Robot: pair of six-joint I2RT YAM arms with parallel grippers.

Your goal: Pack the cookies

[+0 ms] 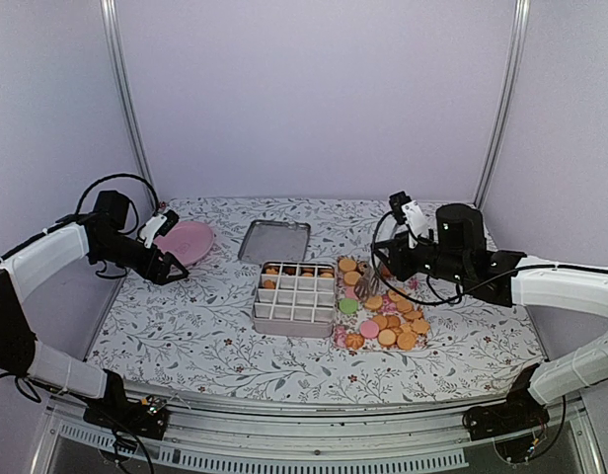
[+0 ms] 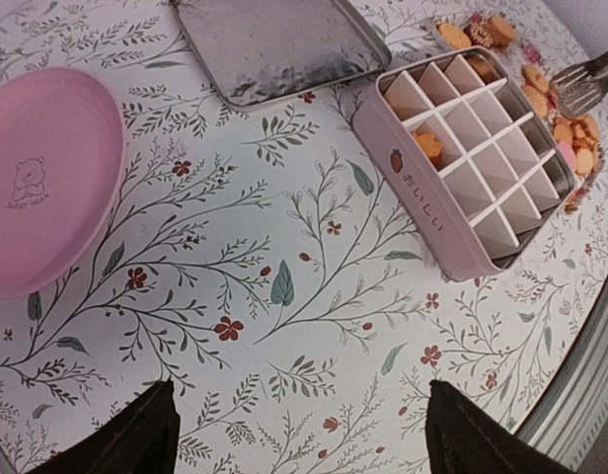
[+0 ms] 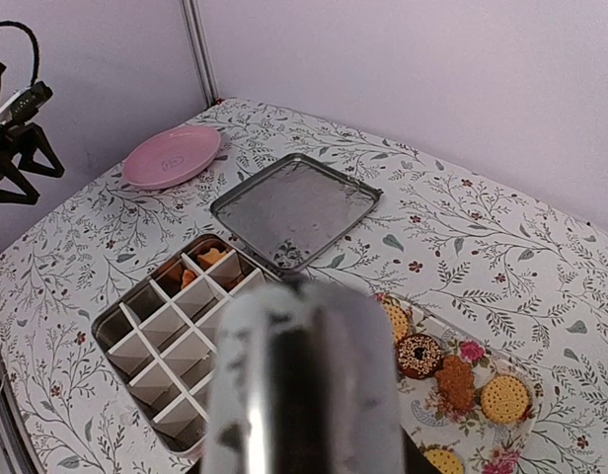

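A pink divided box stands mid-table, some back compartments holding orange cookies. To its right, assorted round cookies lie on a floral tray. My right gripper is over that tray with a metal slotted utensil hanging below it; in the right wrist view a blurred metal shape fills the lower middle, hiding the fingertips, so whether the gripper is open or shut is hard to see. My left gripper stands open and empty at the left, near the pink plate.
A pink plate lies at the back left, an empty grey metal tray behind the box. Table is clear at front left and front right.
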